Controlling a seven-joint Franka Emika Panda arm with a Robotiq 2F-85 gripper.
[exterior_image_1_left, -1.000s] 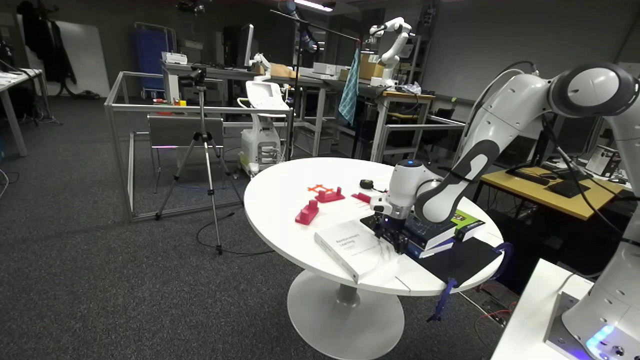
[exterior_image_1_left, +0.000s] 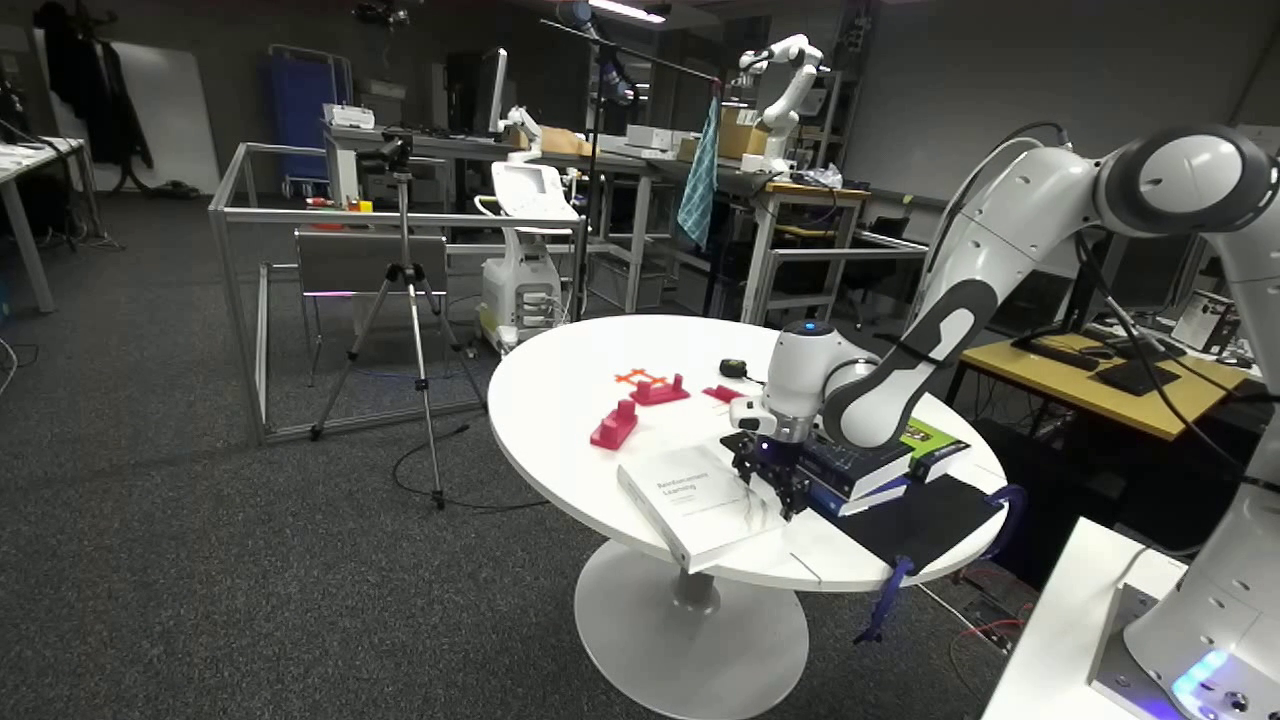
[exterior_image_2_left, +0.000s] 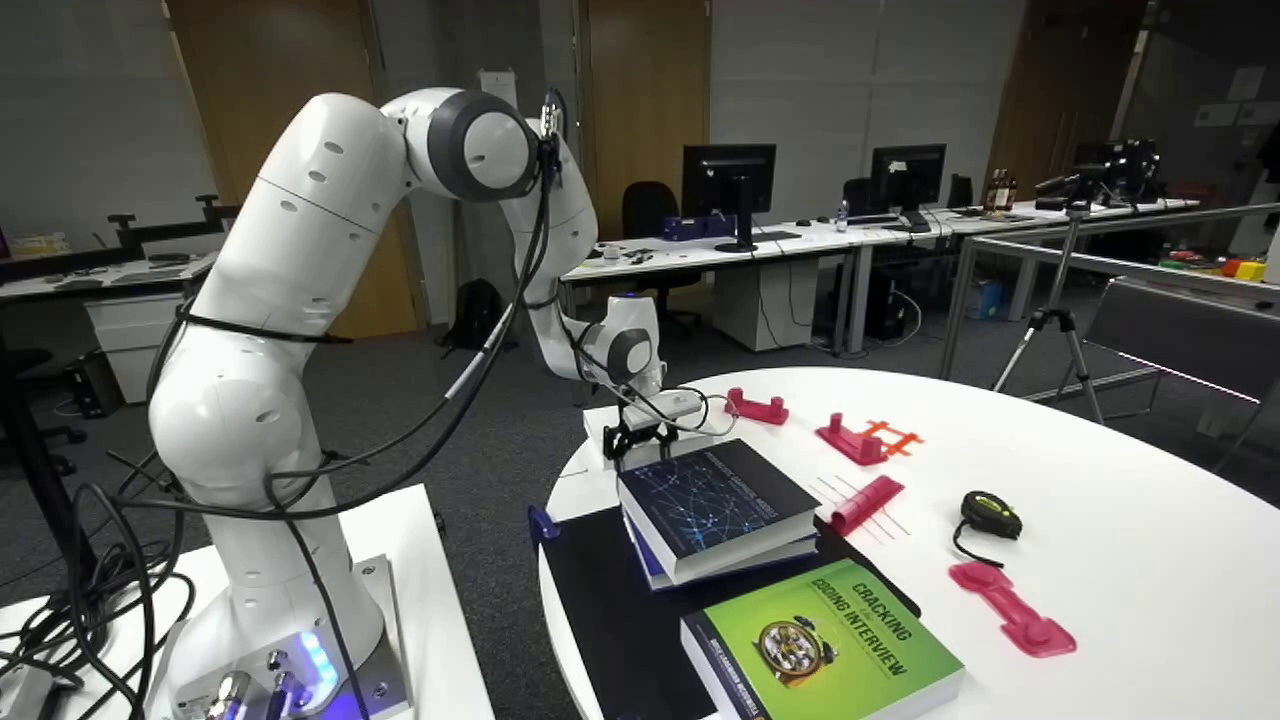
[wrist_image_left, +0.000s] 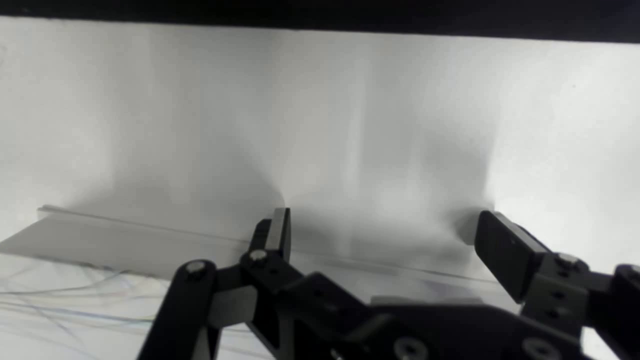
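Note:
The white book titled Reinforcement Learning (exterior_image_1_left: 684, 486) lies flat near the round table's front edge in exterior view 1. At its right side my gripper (exterior_image_1_left: 770, 490) points down with its fingers apart. A broad, glossy white surface (wrist_image_left: 336, 120), the tabletop, fills most of the wrist view and faintly mirrors the fingers. My gripper is open there, both tips at or very near that surface with nothing held between them; whether they touch it is hard to judge. In exterior view 2 the gripper (exterior_image_2_left: 641, 444) is partly hidden behind the stacked books.
A dark book (exterior_image_2_left: 720, 492) tops a blue one beside the gripper. The green book (exterior_image_2_left: 828, 648) and black mat (exterior_image_2_left: 612, 600) are closer to the robot base. Pink printed parts (exterior_image_2_left: 852, 442) and a tape measure (exterior_image_2_left: 991, 514) lie farther across; the table's far side is clear.
My gripper has moved left and slightly down in exterior view 1. The white book has shifted the same way, sliding a short distance left across the table.

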